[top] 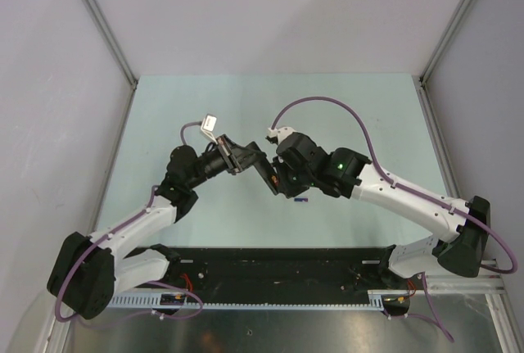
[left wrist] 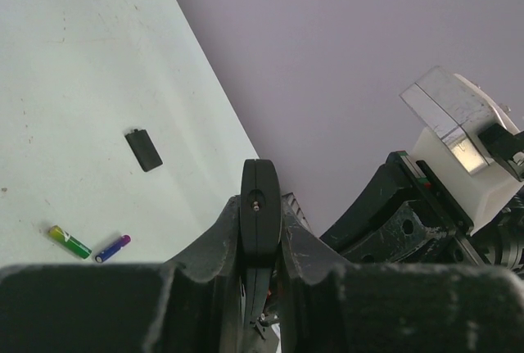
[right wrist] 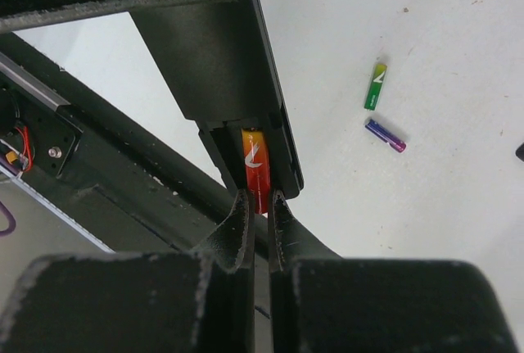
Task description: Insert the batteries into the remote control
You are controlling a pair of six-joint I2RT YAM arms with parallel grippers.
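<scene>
In the top view a black remote control hangs tilted above the table between the two arms. My left gripper is shut on its upper end; the left wrist view shows the remote end-on, pinched between both fingers. Its open battery compartment faces the right wrist view, where an orange-red battery lies lengthwise inside it. The lower red end of that battery sits between the tips of my right gripper, which is shut on it. Whether the battery is fully seated cannot be told; the fingertips partly hide its lower end.
On the table lie a green battery and a purple battery, close together. Farther off is a small black piece, perhaps the cover. The rest of the white tabletop is free; its front edge borders a dark rail.
</scene>
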